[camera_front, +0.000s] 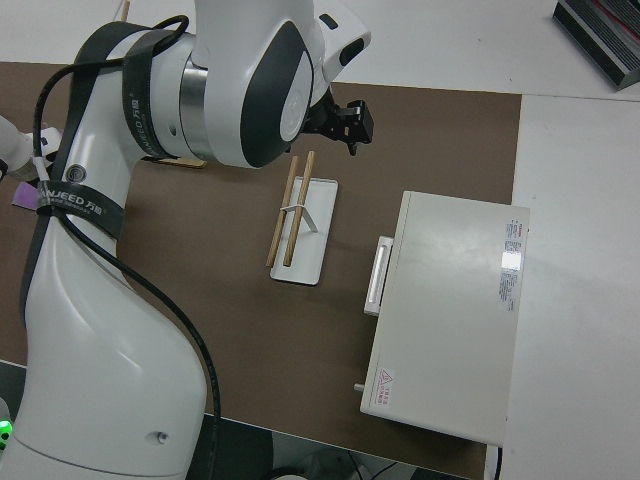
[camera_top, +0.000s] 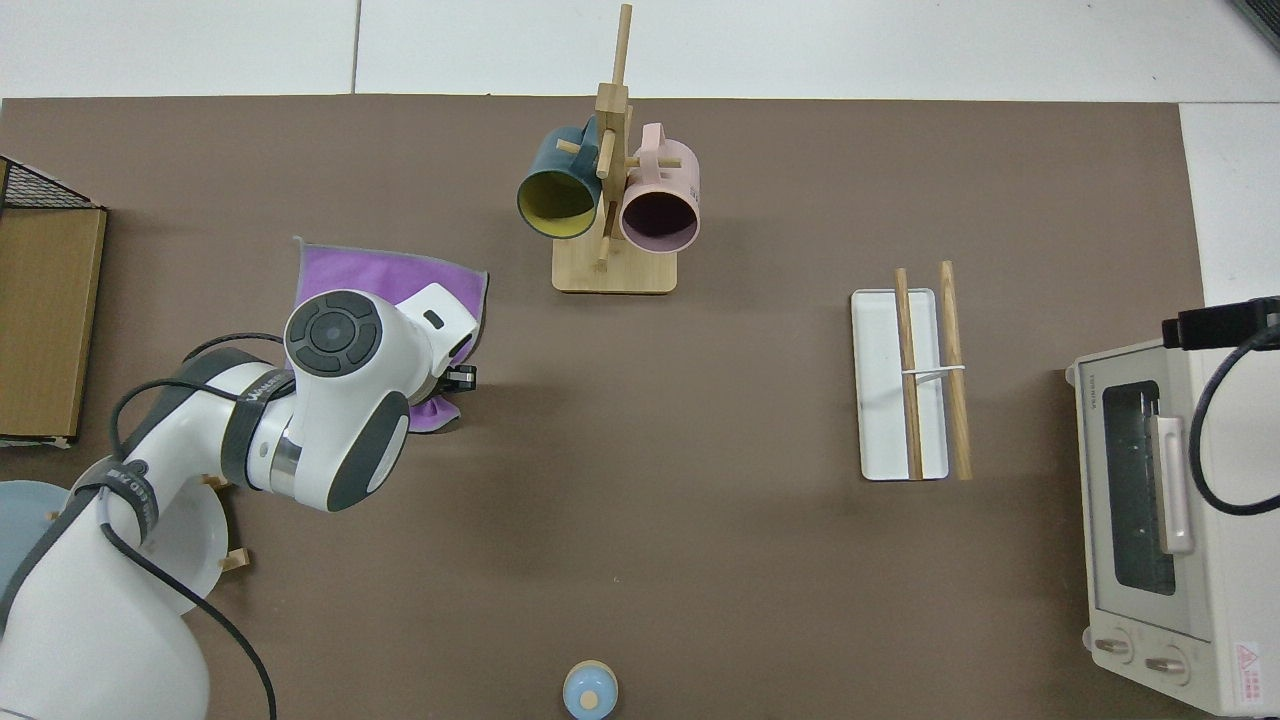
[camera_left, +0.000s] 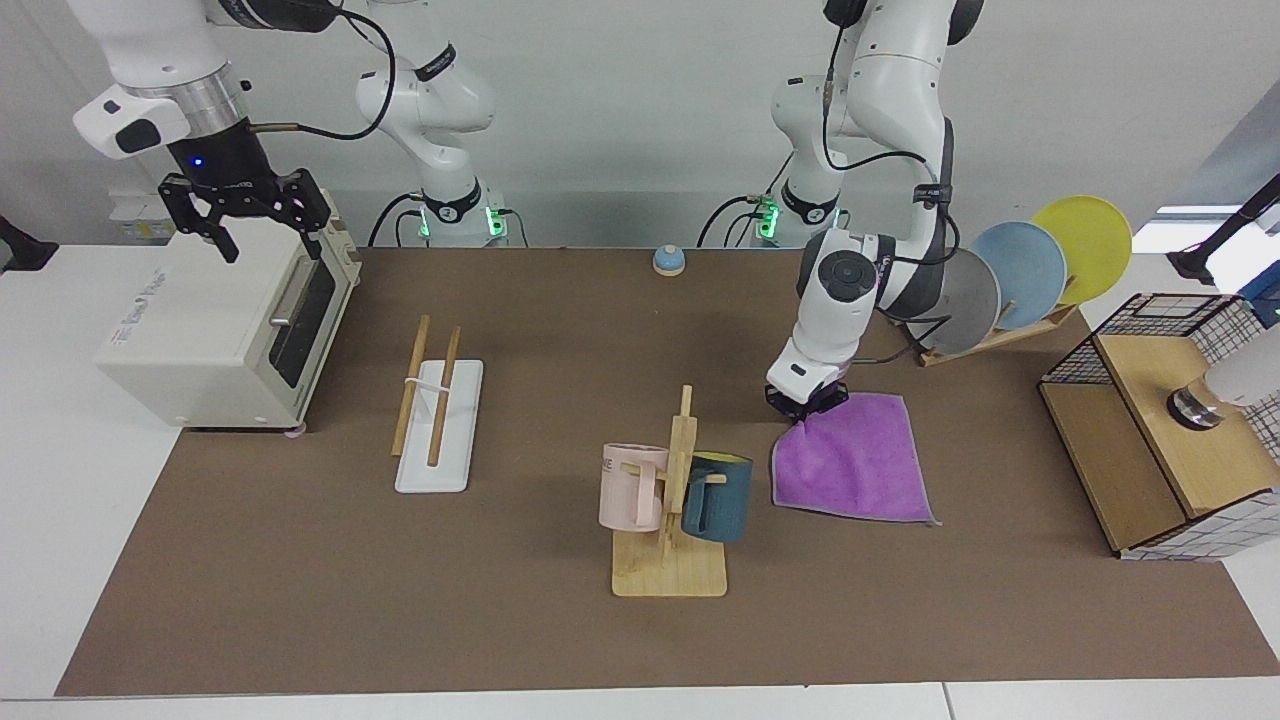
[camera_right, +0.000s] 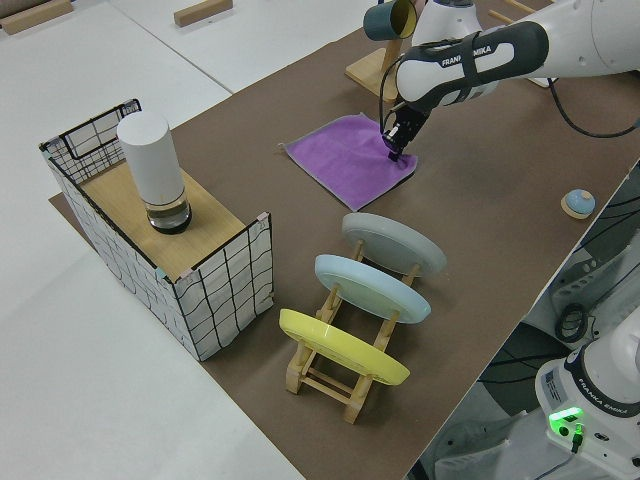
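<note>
A purple cloth (camera_left: 854, 462) with grey edging lies flat on the brown mat. My left gripper is down at the cloth's edge nearest the arm, mostly hidden under the arm's housing in the top view; in the right view its tip (camera_right: 395, 152) touches or nearly touches the cloth, and whether it is open or shut cannot be made out. My right gripper (camera_left: 263, 228) hangs raised in front of the microwave (camera_left: 204, 336), black fingers pointing down, apparently with nothing held.
A mug tree (camera_top: 612, 270) holds teal and pink mugs. A white stand (camera_top: 876, 384) with wooden rods lies right of centre. Plates in a rack (camera_right: 350, 390), a wire-and-wood shelf (camera_top: 48, 324) and a blue button (camera_top: 589, 691) surround the left arm. The mat's centre is clear.
</note>
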